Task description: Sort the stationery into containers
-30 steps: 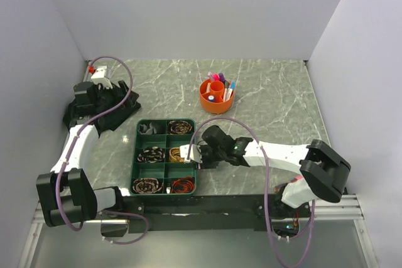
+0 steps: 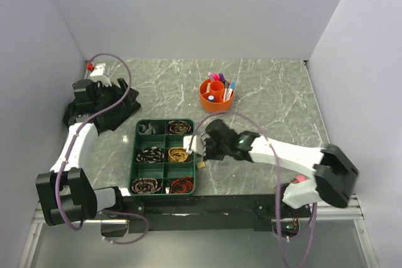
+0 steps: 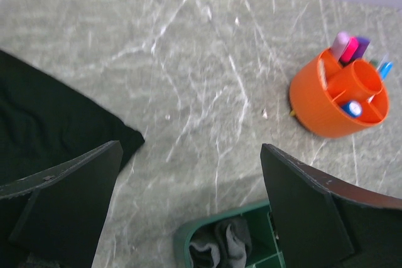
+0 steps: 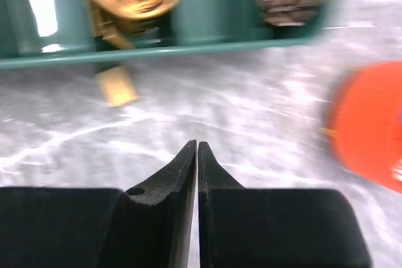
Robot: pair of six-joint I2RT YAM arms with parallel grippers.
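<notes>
The green divided tray (image 2: pixel 151 174) holds coiled cords in several compartments and grey cloth at its back left. An orange pen cup (image 2: pixel 217 102) with markers stands behind it to the right. My left gripper is open over the left side, beside a black cloth (image 3: pixel 63 111). My right gripper is shut at the tray's right edge, its fingertips meeting with nothing visible between them. A small yellow piece (image 4: pixel 116 86) lies on the table just outside the tray's wall, in the blurred right wrist view.
Grey marble table (image 2: pixel 276 92) is otherwise clear at the back and right. Grey walls enclose it at the back and both sides. A purple cable loops over each arm.
The right arm has shifted slightly and is blurred in motion, its elbow farther right and lower in the top view than a moment ago. The left arm is still.
</notes>
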